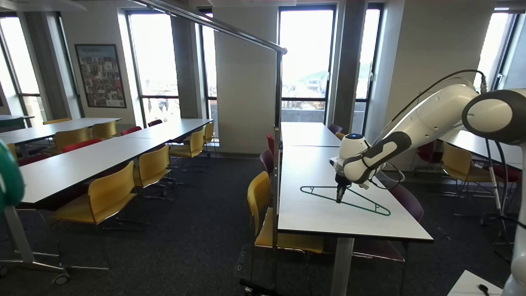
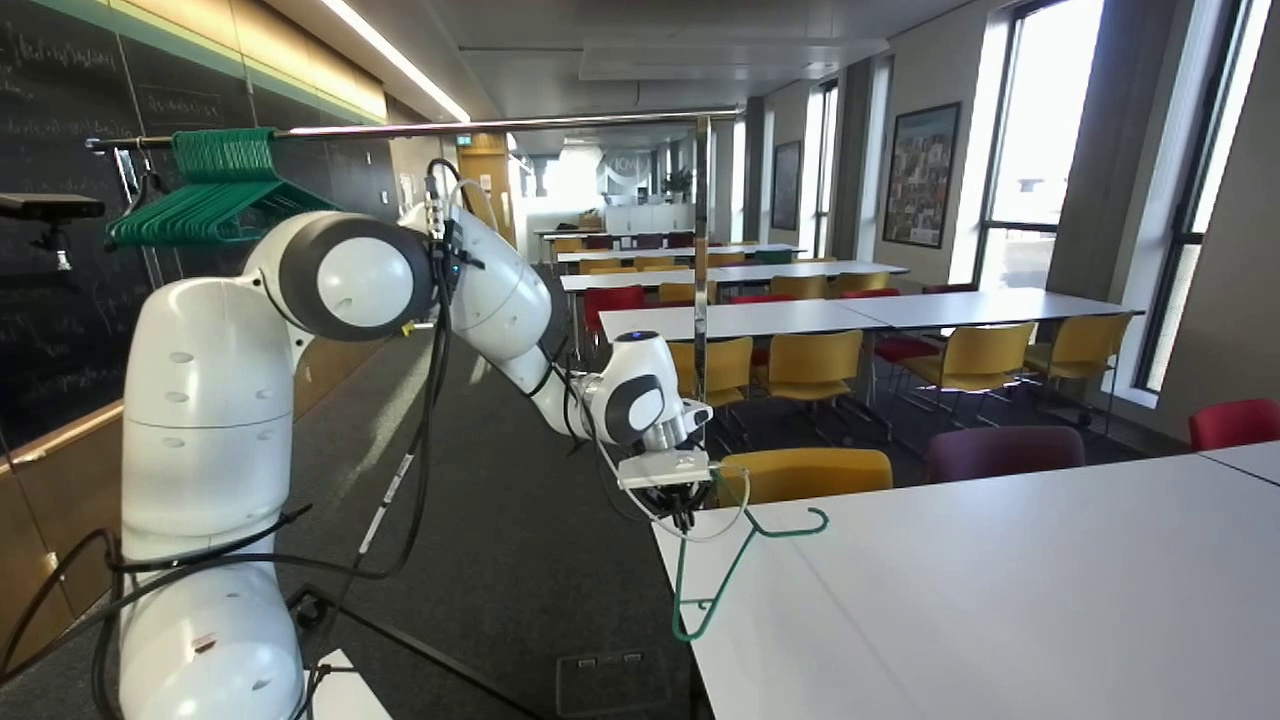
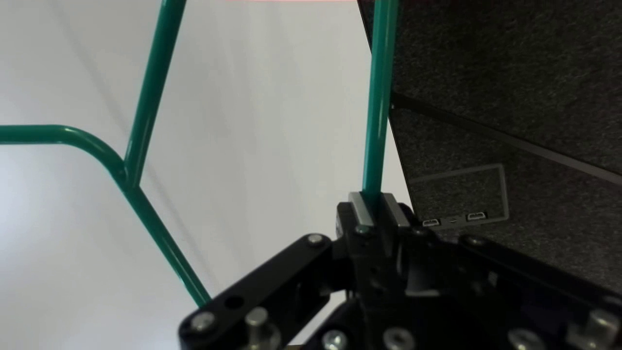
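A green hanger point(image 1: 374, 204) is held by its long straight bar in my gripper point(image 1: 340, 198), over the near part of the white table point(image 1: 315, 222). In the wrist view my gripper is shut on that bar, which runs up from between the fingertips; the hanger's hook and sloping arms point(image 3: 154, 87) spread to the left. Exterior view 2 shows the hanger point(image 2: 734, 566) near the table's edge, its hook to the right. Whether it touches the tabletop I cannot tell. Part of the bar is hidden by my gripper point(image 2: 683, 523).
A metal rack's upright point(image 1: 279, 148) stands beside the table, with a rail point(image 2: 528, 125) above it. Several green hangers point(image 2: 228, 198) hang on the rail behind my arm. Yellow chairs point(image 1: 260, 200) flank the table, whose surface is otherwise clear.
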